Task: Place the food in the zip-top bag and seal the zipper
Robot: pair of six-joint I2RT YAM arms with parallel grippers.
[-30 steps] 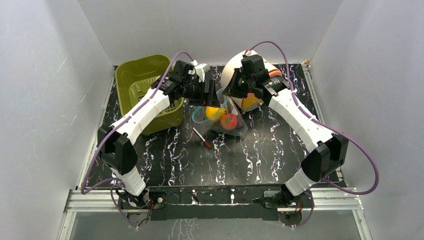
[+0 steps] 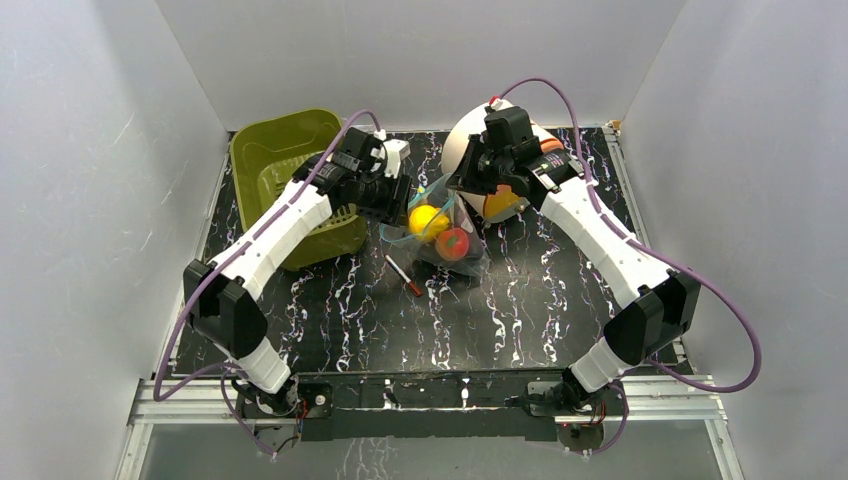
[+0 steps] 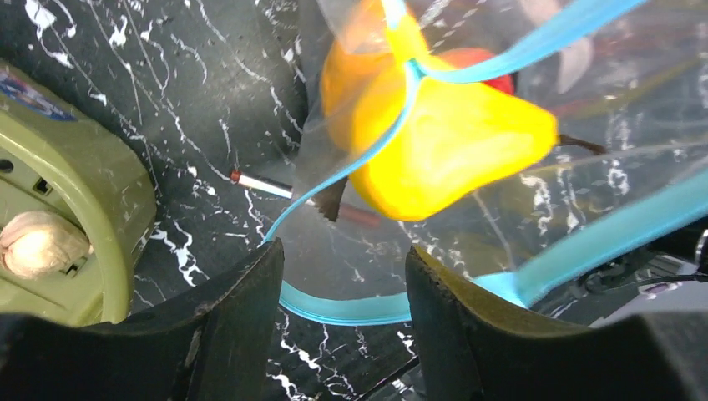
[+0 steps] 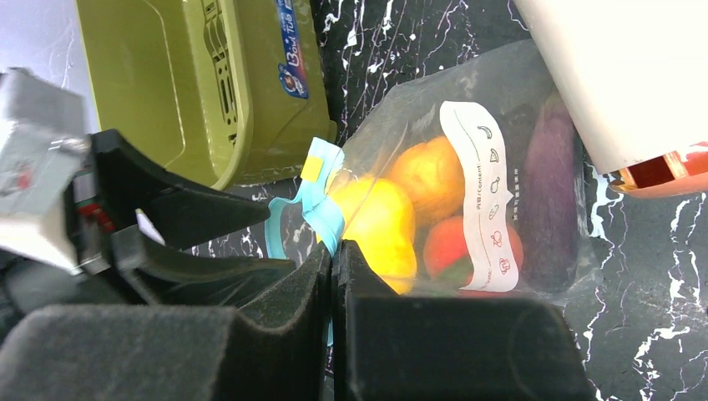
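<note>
The zip top bag [image 2: 465,258] lies mid-table, holding a yellow pear [image 3: 451,150], a red tomato [image 2: 452,244], an orange fruit [image 4: 426,180] and a long purple eggplant [image 4: 547,205]. Its blue zipper [image 4: 321,205] rises into my right gripper, which is shut on that edge at the bag's upper end. My left gripper stands open at the bag's mouth, left of the pear in the top view, with the zipper's lower loop running just beyond its fingertips.
A green tub [image 2: 285,130] with a pale item [image 3: 42,246] inside sits at left. A marker [image 2: 403,275] lies below the bag. A white and orange container [image 4: 601,67] stands behind the bag at right. The front table is clear.
My left gripper has moved left and down from above the bag's zipper toward the tub side. The bag has shifted slightly left. The right arm is almost still.
</note>
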